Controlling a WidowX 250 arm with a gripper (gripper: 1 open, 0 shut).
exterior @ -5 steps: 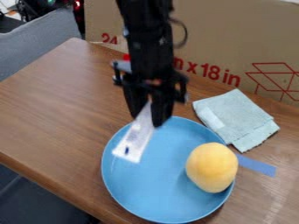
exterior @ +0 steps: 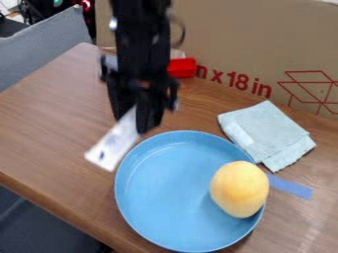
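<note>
My black gripper [exterior: 137, 109], blurred, hangs above the left side of the blue plate [exterior: 172, 208], shut on a white object with a printed label [exterior: 109, 146], which it holds tilted over the table just at the plate's upper-left edge. A yellow round object [exterior: 239, 189] rests on the right part of the plate.
A folded pale cloth [exterior: 266, 132] lies right of the plate, with a blue strip [exterior: 288, 186] below it. A red object [exterior: 185, 68] sits behind, before a cardboard box [exterior: 271, 40]. The wooden table [exterior: 46, 119] is clear on the left.
The gripper has lifted the white object from low over the plate and moved it up and to the left. The plate and yellow object are unchanged.
</note>
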